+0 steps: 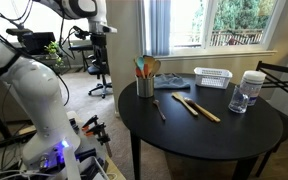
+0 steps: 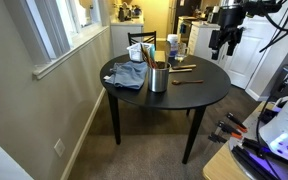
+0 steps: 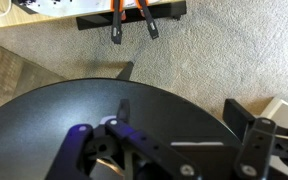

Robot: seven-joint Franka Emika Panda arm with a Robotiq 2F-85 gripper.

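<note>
In the wrist view my gripper is open, its two black fingers spread wide and nothing between them. Below it lie the black table's edge (image 3: pixel 59 105) and some carpet. A metal canister (image 1: pixel 145 88) of wooden and coloured utensils stands upright on the round table (image 1: pixel 169 140). Beside it lies a reddish-brown spoon (image 1: pixel 160 112). Two light wooden utensils (image 1: pixel 204 112) rest near the table's middle. Farther back is a white basket (image 1: pixel 213 78). A clear drinking glass (image 1: pixel 240 98) and a white-lidded jar (image 1: pixel 253 82) stand at the right.
A grey-blue cloth (image 2: pixel 125 76) is heaped beside the canister. On the floor side, near the arm's base, a black fixture with orange parts (image 3: pixel 134 15) stands out. A dark chair (image 1: pixel 284 85) is behind the table. The table's front is bare.
</note>
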